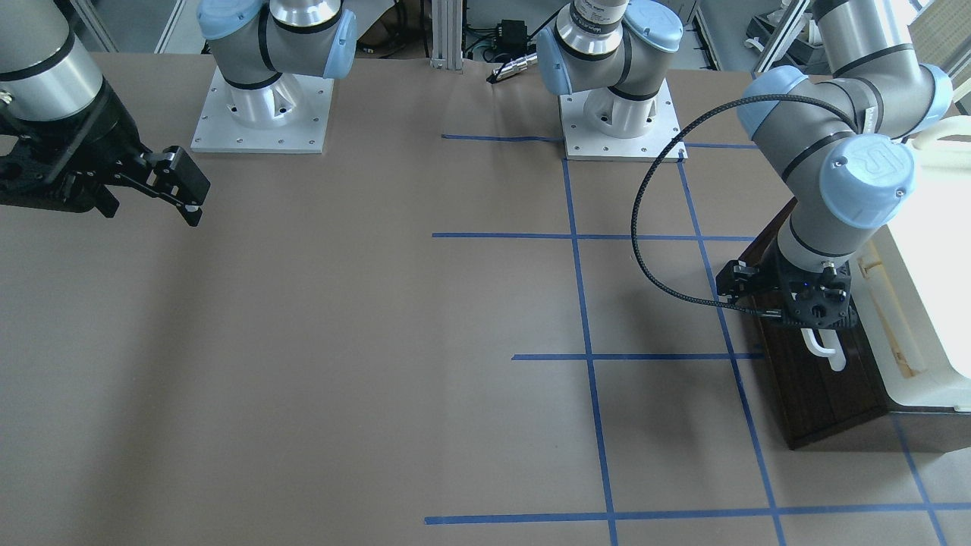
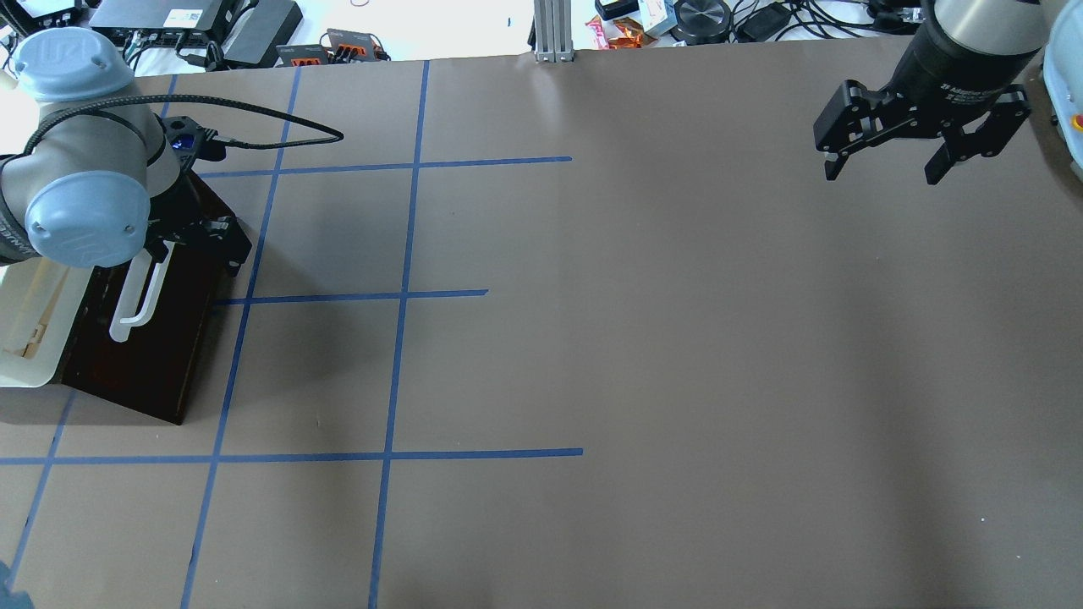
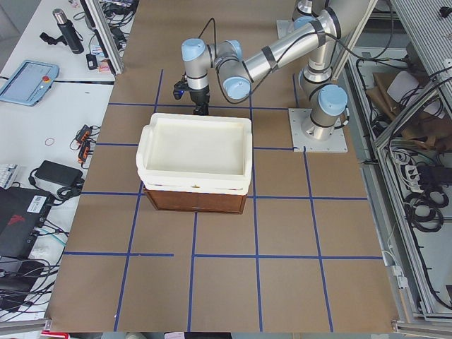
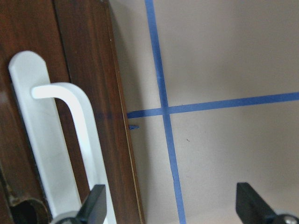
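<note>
My gripper hovers at a dark wood cabinet [image 1: 801, 391] with a white vertical handle [image 4: 93, 144] on its face. In the left wrist view one fingertip lies over the handle and the other over bare table, so the gripper stands open. In the front view its black body hides the upper part of the handle [image 1: 824, 350]. From above, the gripper's body covers the cabinet's upper end, beside the handle [image 2: 142, 289]. A white tray [image 3: 194, 152] sits on top of the cabinet.
The taped table [image 1: 455, 364] is clear in front of the cabinet. Two arm bases [image 1: 264, 118] stand along the back, and another black gripper [image 2: 919, 132] hangs at the left of the front view, clear of the cabinet.
</note>
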